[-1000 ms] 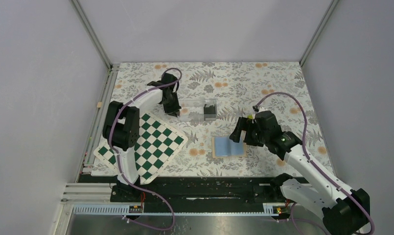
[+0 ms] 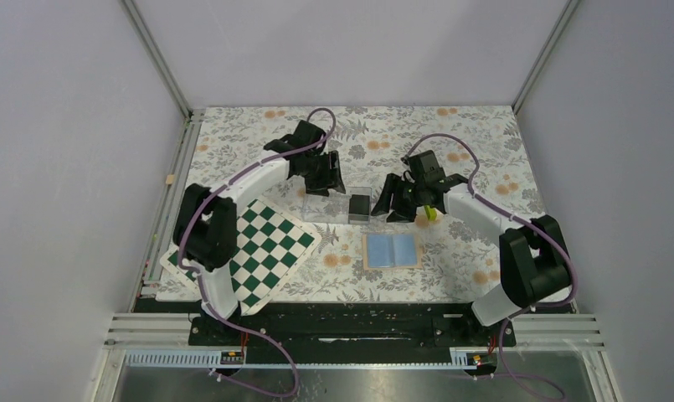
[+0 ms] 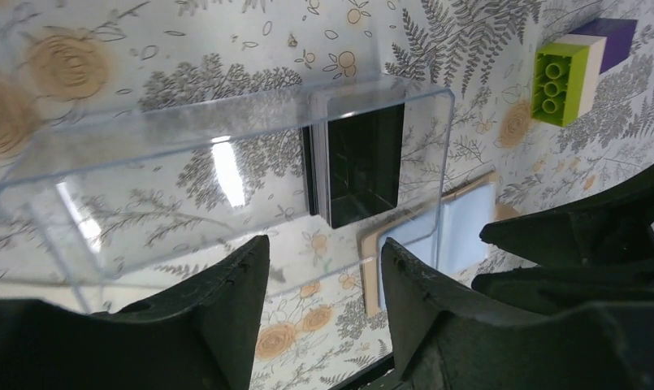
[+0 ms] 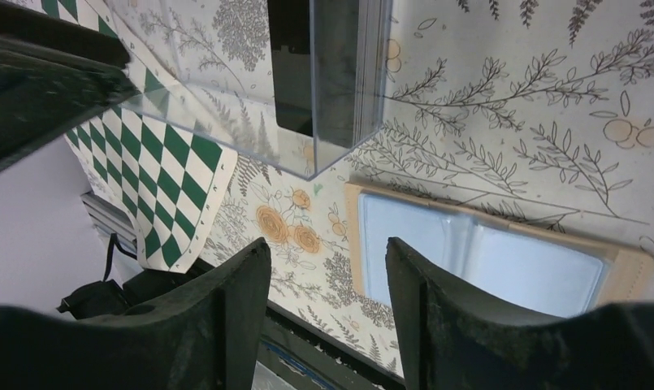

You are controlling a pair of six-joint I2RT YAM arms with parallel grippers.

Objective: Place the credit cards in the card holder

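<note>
A clear plastic box [image 3: 226,110] lies across the middle of the table. Upright dark, card-like pieces [image 3: 364,166] stand against a divider in its right end, but single cards cannot be told apart. In front of it a light blue two-panel piece on a tan backing [image 4: 502,252] lies flat. My left gripper is above the box, fingers apart, with nothing between them. At the box's right end hovers my right gripper, also open and empty. Which of these is the card holder is unclear.
A green, white and purple toy block [image 3: 563,77] sits on the right, partly hidden by the right arm from above. A green checkered mat [image 2: 262,260] covers the front left. The patterned cloth [image 2: 358,121] is clear at the back.
The box has slid a little toward the front. My left gripper moved right over it. My right gripper moved left and back toward the box's right end.
</note>
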